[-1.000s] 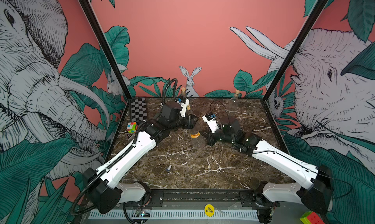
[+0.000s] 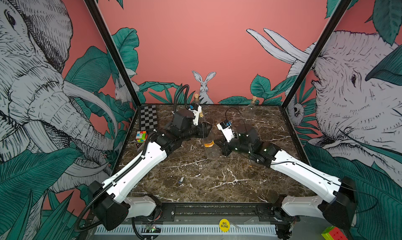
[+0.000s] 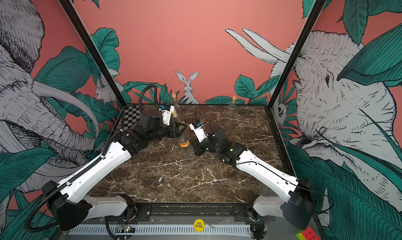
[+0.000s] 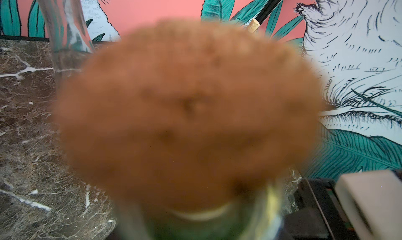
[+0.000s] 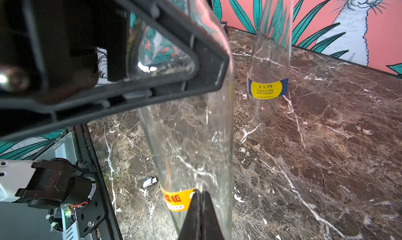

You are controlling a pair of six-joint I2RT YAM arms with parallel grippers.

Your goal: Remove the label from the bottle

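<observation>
A clear glass bottle (image 5: 188,143) stands near the table's middle, with an orange label (image 2: 208,144) low on it. My left gripper (image 2: 205,129) is shut on the bottle's upper part; its cork (image 4: 188,114) fills the left wrist view, blurred. My right gripper is shut, its fingertips at the orange label (image 5: 176,200) on the lower bottle; whether it pinches the label's edge I cannot tell.
A bottle with a yellow and blue label (image 5: 266,89) stands behind, and another bottle (image 2: 252,108) at the back right. A checkered board (image 2: 148,114) and a puzzle cube (image 2: 141,136) are at the left. The front table is mostly clear.
</observation>
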